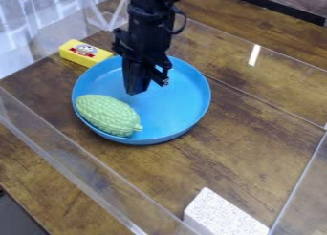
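The black gripper [136, 78] hangs above the back part of a blue round plate [179, 113], shut, with nothing visible between its fingers. A pale green, bumpy vegetable-like object [107, 115] lies in the front left of the plate, below and apart from the gripper.
A yellow box [84, 53] with a red-and-white label sits behind the plate at the left. A white block [224, 216] lies at the front right. The wooden table is clear to the right of the plate. Clear panels run along the edges.
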